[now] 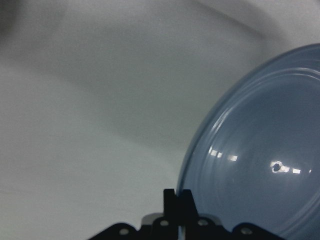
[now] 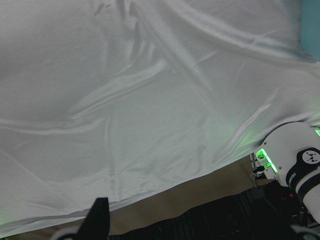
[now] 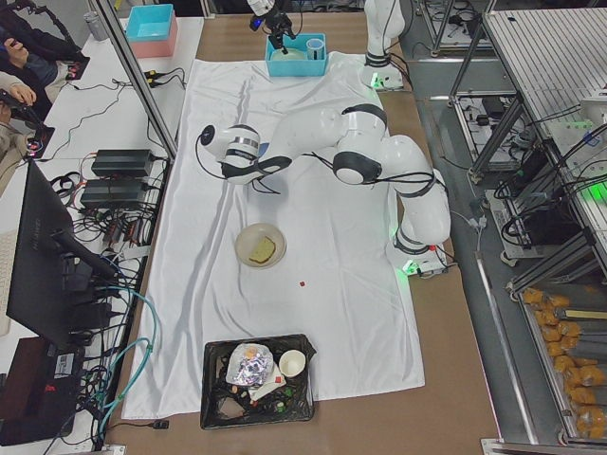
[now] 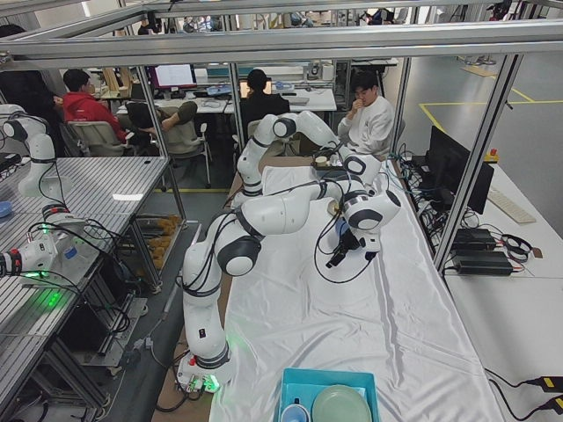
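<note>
In the left wrist view a blue-grey plate [image 1: 255, 135] fills the right side, and my left gripper is shut on its left rim, above the white cloth. My right gripper is seen from its own wrist camera over bare cloth [image 2: 150, 115], with dark fingers [image 2: 100, 215] at the lower edge; whether it is open cannot be fully judged. In the camera left view a cream plate [image 3: 248, 237] with a yellow piece on it lies on the middle of the cloth.
A light blue bin [image 3: 296, 68] with dishes stands at the far end of the cloth, a black crate [image 3: 213, 408] with waste and a cup at the near end. Monitor and cables [image 3: 57, 284] line one side. The cloth between is mostly clear.
</note>
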